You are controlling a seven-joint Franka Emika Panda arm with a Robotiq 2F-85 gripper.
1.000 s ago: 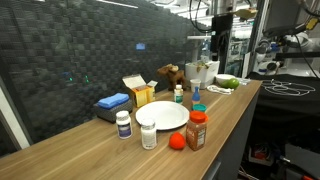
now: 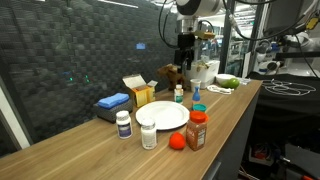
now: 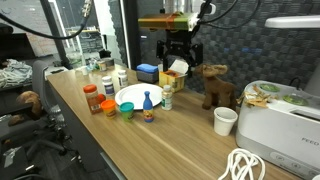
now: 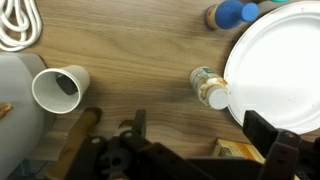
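My gripper (image 3: 180, 52) hangs open above the counter, nothing between its fingers. In the wrist view, a small bottle with a pale cap (image 4: 210, 87) lies beyond the gap between the fingers, nearer the right finger (image 4: 258, 128). A white plate (image 4: 283, 72) is to its right and a blue bottle (image 4: 230, 14) stands above it. On the left is a white cup (image 4: 60, 89). A brown stuffed animal (image 3: 216, 87) sits by the wall, and a yellow box (image 2: 138, 88) stands behind the plate.
Jars, including a red-brown jar (image 2: 197, 130), and a red round item (image 2: 177, 142) stand in front of the plate. A blue item (image 2: 113, 100) rests near the wall. A white toaster (image 3: 278, 128) and a coiled white cable (image 3: 242, 164) flank the cup. The counter's near left (image 2: 60, 155) is bare.
In exterior view 1, the arm and gripper have moved left and somewhat down, from the right side toward the stuffed animal and small bottle. The objects on the counter look unmoved.
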